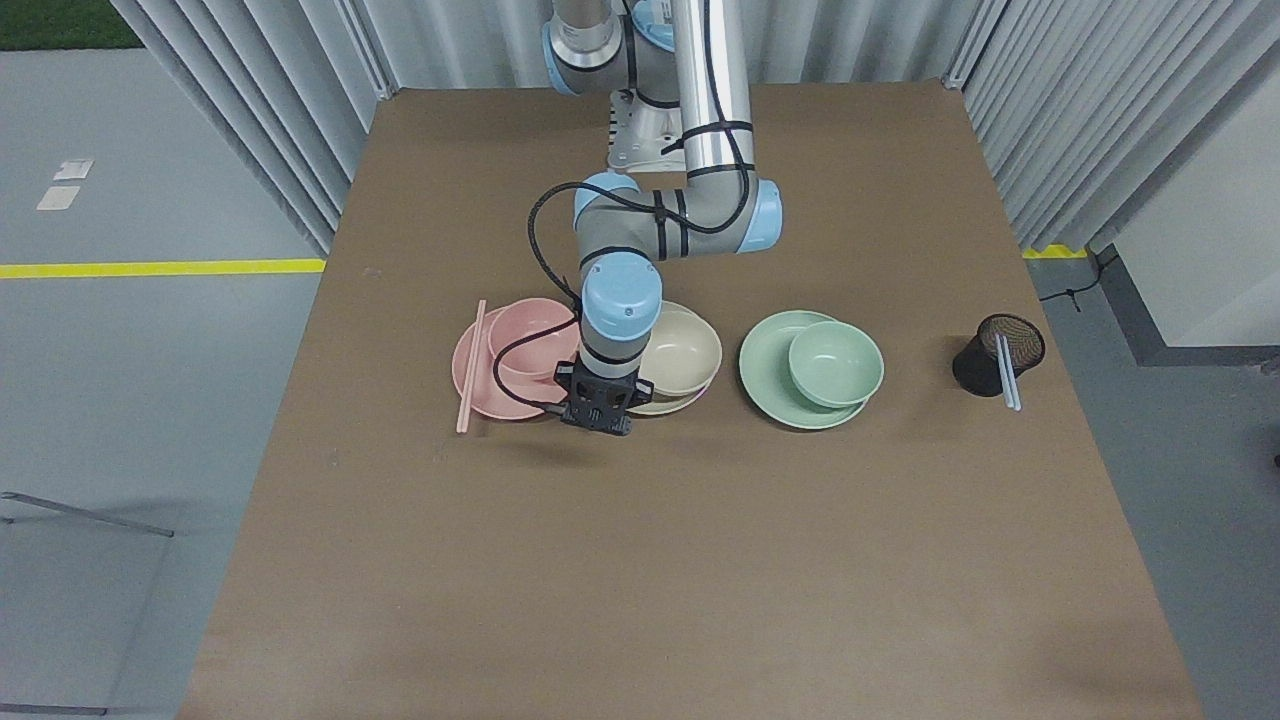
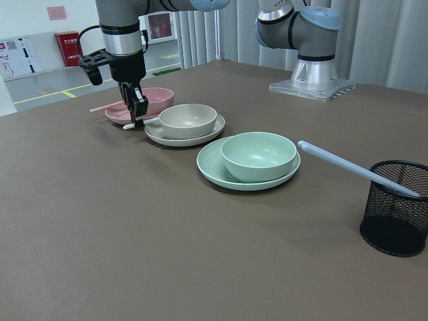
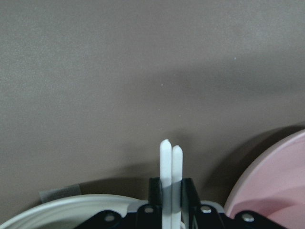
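My gripper is low at the left side of the cream plate and bowl, shut on a pair of white chopsticks (image 3: 165, 162), whose tips point forward in the wrist view. The cream bowl (image 1: 681, 350) rests on its plate. To its left are the pink bowl (image 1: 537, 330) and pink plate (image 3: 281, 181), with pink chopsticks (image 1: 468, 390) across the plate's side. To the right, a mint bowl (image 1: 836, 358) sits on a mint plate (image 1: 774, 384).
A black mesh holder (image 1: 975, 370) at the right edge holds light blue chopsticks (image 1: 1008, 378). The front half of the brown table (image 1: 684, 576) is clear.
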